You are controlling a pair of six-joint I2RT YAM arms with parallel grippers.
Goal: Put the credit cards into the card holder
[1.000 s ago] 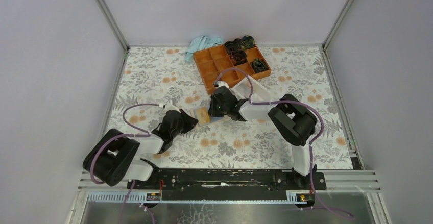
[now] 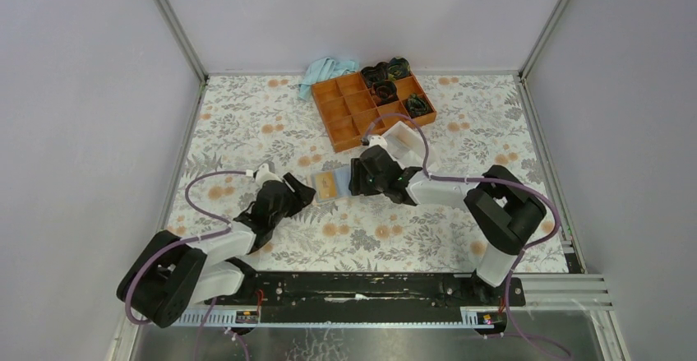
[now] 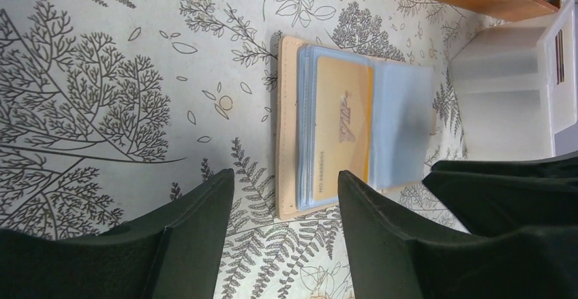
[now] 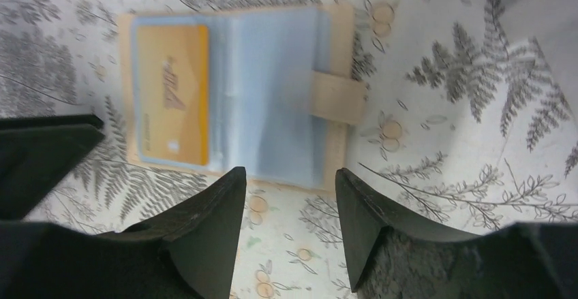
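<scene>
The card holder (image 4: 272,95) lies spread open on the table, with pale bluish clear sleeves on a beige cover. A gold-orange card (image 3: 344,112) lies flat within the outline of its left sleeve, as both wrist views show. To the left of the holder, my left gripper has its fingers apart, the holder's near left corner showing beyond the gap and nothing held. My right gripper is open at the holder's right half, its fingertips near the sleeve's lower edge and nothing between them. In the top view the right gripper partly covers the holder.
An orange compartment tray (image 2: 335,110) stands behind, with several dark coiled items in it. A white box (image 2: 403,141) sits beside the tray, near the right arm. A light blue cloth (image 2: 329,69) lies at the back. The table's front and left are clear.
My right gripper has shifted right, uncovering more of the holder's clear right sleeve. The left gripper drew back slightly left.
</scene>
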